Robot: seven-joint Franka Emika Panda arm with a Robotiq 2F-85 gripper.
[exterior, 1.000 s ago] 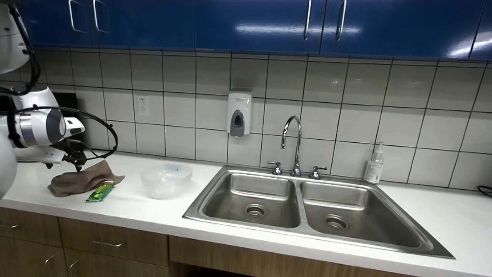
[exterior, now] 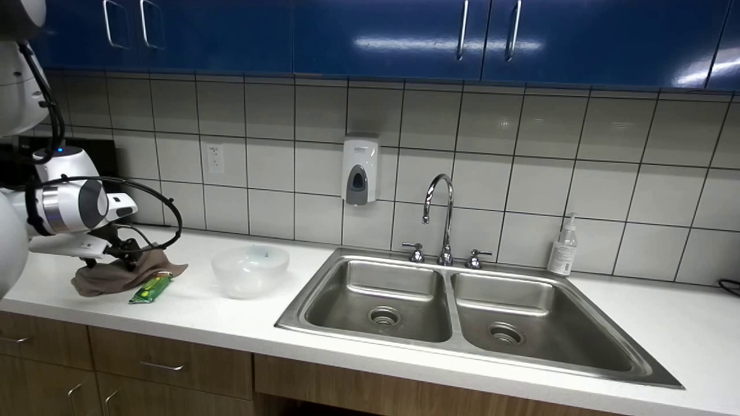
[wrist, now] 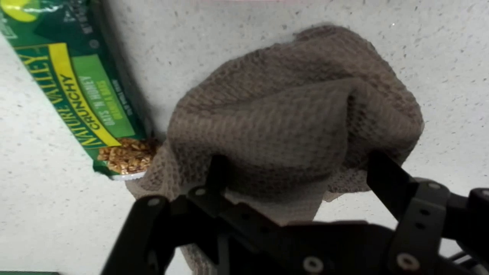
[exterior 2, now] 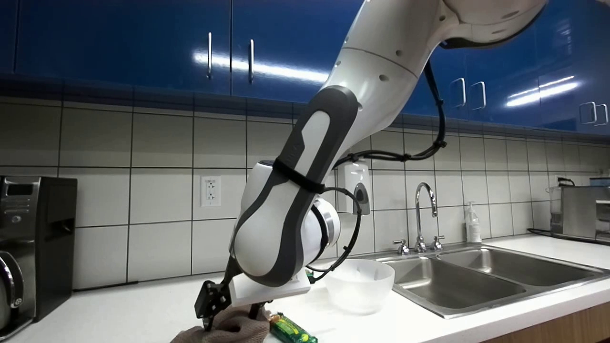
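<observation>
A crumpled brown cloth (wrist: 275,119) lies on the white counter, with a textured weave and a raised fold running across it. My gripper is open, its two black fingers set wide apart over the cloth's folds. In exterior view 1 the gripper (exterior: 111,260) is down at the level of the cloth (exterior: 114,278). Exterior view 2 has the near finger (exterior 2: 208,308) touching or just above the cloth (exterior 2: 231,326); exact contact is hard to tell. Beside the cloth, a green granola bar packet (wrist: 87,91) touches or nearly touches its edge.
To the right of the packet stands a translucent bowl (exterior: 250,271) with something bluish in or behind it. Farther right is a double steel sink (exterior: 451,333) with a faucet (exterior: 444,222). A dark appliance (exterior 2: 37,246) sits at the left in exterior view 2.
My gripper has come down and slightly right, from above the cloth to its level. The cloth, packet and bowl look to be in the same places.
</observation>
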